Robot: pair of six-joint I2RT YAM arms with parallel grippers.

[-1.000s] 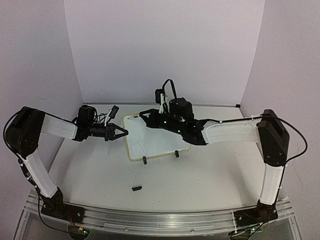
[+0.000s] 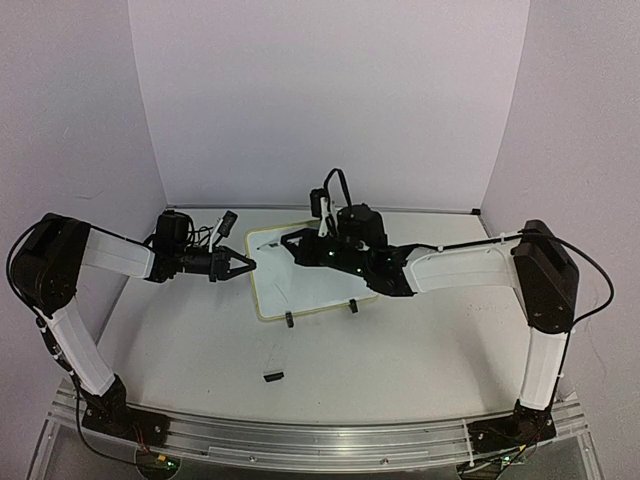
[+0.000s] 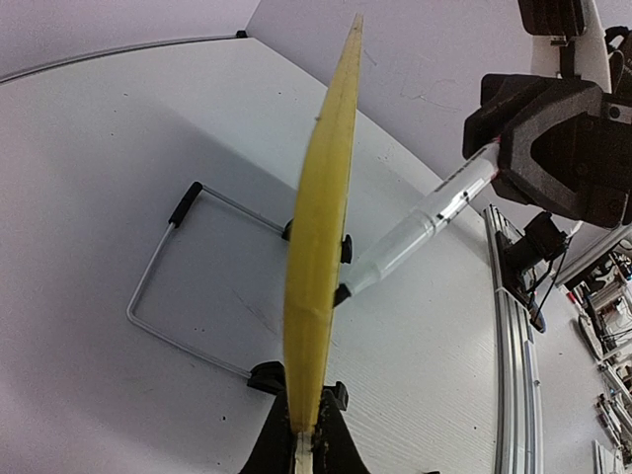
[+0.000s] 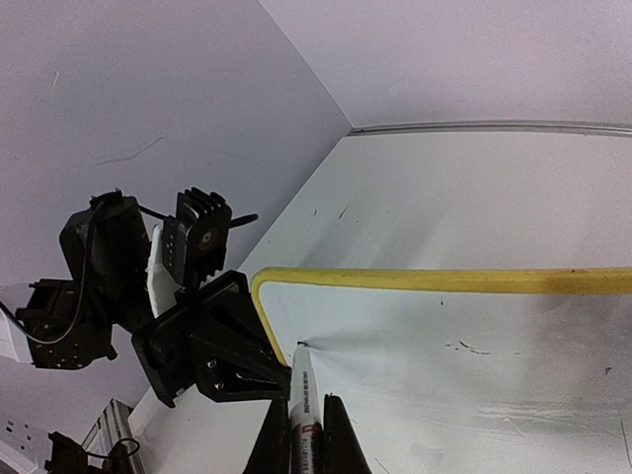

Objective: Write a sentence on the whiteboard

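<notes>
The yellow-rimmed whiteboard (image 2: 312,287) leans in the middle of the table. My left gripper (image 2: 252,265) is shut on its left edge; in the left wrist view the yellow rim (image 3: 321,237) runs between the fingers. My right gripper (image 2: 284,240) reaches over the board from the right, shut on a white marker (image 4: 306,400). The marker's dark tip is at the upper left of the writing face; whether it touches is hard to tell. A few small dark marks (image 4: 469,349) show on the face, with no readable words.
Black feet (image 2: 290,320) of a wire stand (image 3: 148,267) show under the board. A small black block (image 2: 273,376) lies on the table in front. Walls close in the left, back and right sides; the front table is mostly clear.
My right gripper has moved slightly towards the front, down along the board, with the marker. The left arm has stayed still on the board's edge.
</notes>
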